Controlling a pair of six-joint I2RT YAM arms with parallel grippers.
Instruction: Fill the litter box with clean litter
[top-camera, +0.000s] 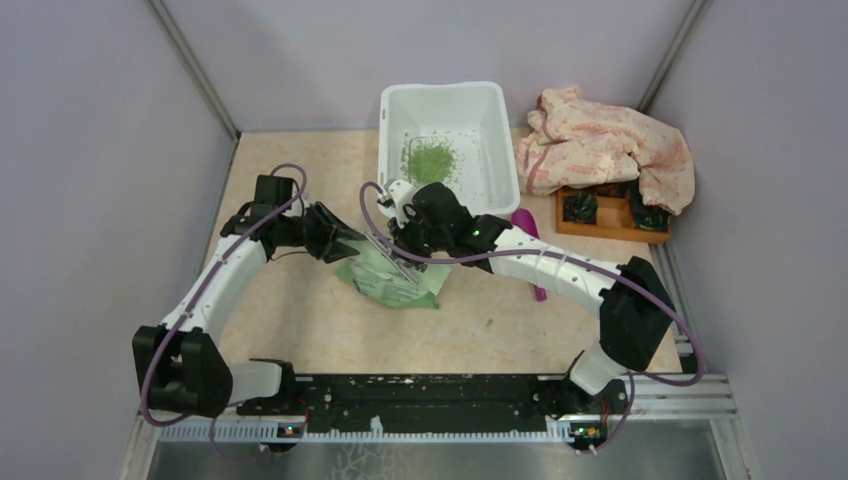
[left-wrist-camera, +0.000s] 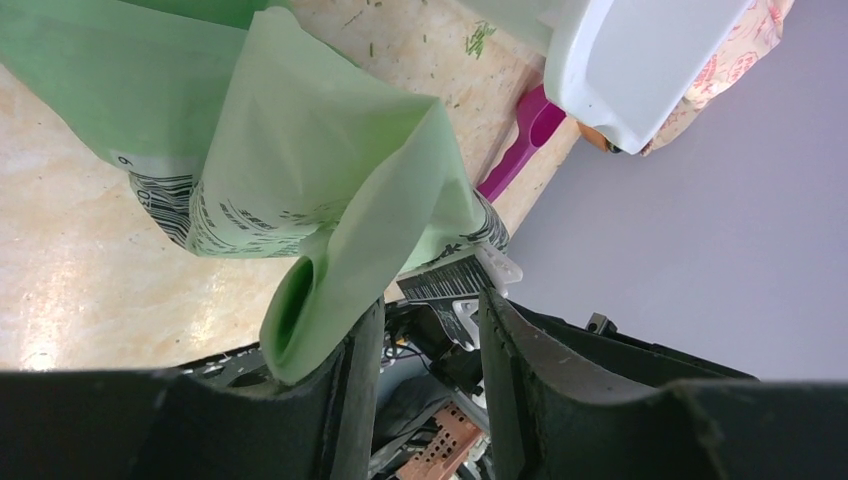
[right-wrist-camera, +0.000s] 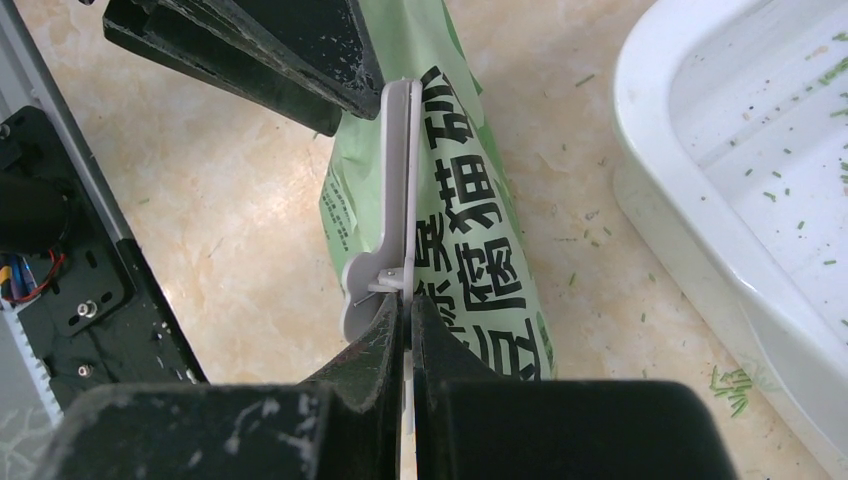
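A green litter bag (top-camera: 385, 285) (left-wrist-camera: 280, 170) (right-wrist-camera: 470, 230) lies slumped in the table's centre, a long pale sealing clip (right-wrist-camera: 393, 170) along its top. My left gripper (top-camera: 350, 245) stands open at the bag's upper left, a folded edge of bag rising beside its fingers. My right gripper is shut at the clip's hinge end; whether the clip is between its fingertips is hard to tell. The white litter box (top-camera: 475, 150) (right-wrist-camera: 720, 250) behind the bag has a patch of green pellets on its floor.
A magenta scoop (top-camera: 538, 293) (left-wrist-camera: 510, 160) lies right of the bag. An orange wooden tray (top-camera: 610, 230) and crumpled patterned cloth (top-camera: 605, 145) occupy the back right. Bare table lies at the front and back left.
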